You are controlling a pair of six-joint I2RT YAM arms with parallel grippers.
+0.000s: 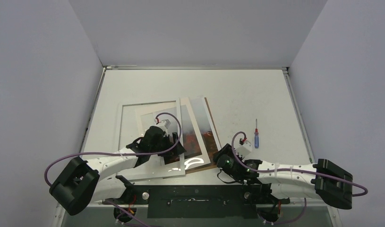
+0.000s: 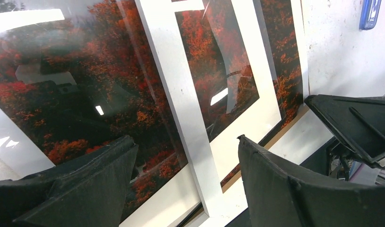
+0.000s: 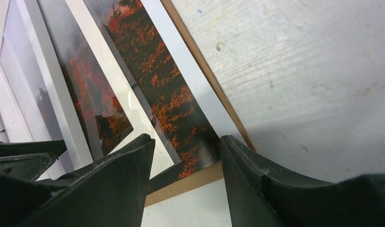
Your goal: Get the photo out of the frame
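Observation:
The white picture frame (image 1: pixel 180 137) lies on the left of the table. A cream mat (image 1: pixel 190 118) and the autumn-forest photo (image 1: pixel 208 135) stick out from under its right side, with a brown backing board (image 3: pixel 207 71) below. My left gripper is part open above the frame's right bar, which passes between its fingers with gaps showing. Low over the stack's front right corner, my right gripper is part open, its right finger (image 3: pixel 230 149) at the white strip along the photo. Whether that finger touches the strip is unclear.
A blue-handled screwdriver (image 1: pixel 256 137) lies to the right of the stack. The back of the white table (image 1: pixel 247 94) is bare. Reflections on clear sheets cover parts of the photo.

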